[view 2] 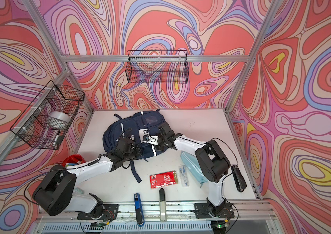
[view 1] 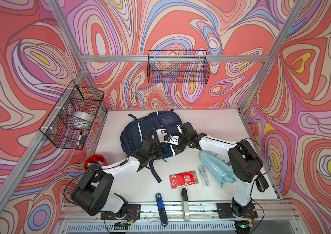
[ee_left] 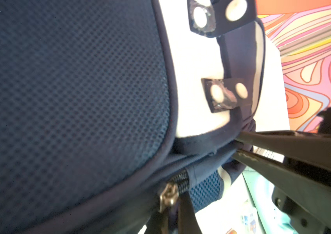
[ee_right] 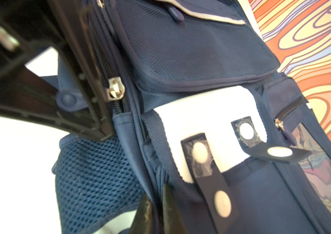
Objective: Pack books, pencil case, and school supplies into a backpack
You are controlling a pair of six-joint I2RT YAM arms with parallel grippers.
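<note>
A navy backpack (view 1: 136,134) lies on the table with its white panel (ee_right: 212,128) facing up. My left gripper is shut on the fabric pull of a side zipper, just below its metal slider (ee_left: 169,195). In the right wrist view that slider sits just above the zipper's lower end, a few teeth showing below it. My right gripper is shut on a fold of backpack fabric beside the white panel. Toward the table's front lie a red packet (view 1: 183,179), a clear pen pack (view 1: 203,175) and a light-blue case (view 1: 217,165).
A red bucket (view 1: 95,159) stands at the left edge, partly behind the left arm. Wire baskets hang at the left (view 1: 72,117) and back (view 1: 178,68). A black object (view 1: 261,183) lies at the right edge. The back right tabletop is bare.
</note>
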